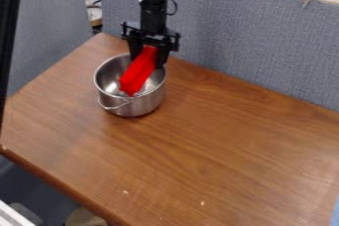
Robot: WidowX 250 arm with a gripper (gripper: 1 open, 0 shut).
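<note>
A red elongated object [138, 70] stands tilted inside a steel pot [149, 100] on the wooden table's left rear. The black gripper [150, 48] is at the object's upper end, just above the pot's back rim; its fingertips are partly hidden, so whether it grips the object is unclear.
Bare wooden table [225, 161] fills the middle and right. Padded grey walls [259, 42] border it at the back and left, and the table's front left edge drops to a dark floor.
</note>
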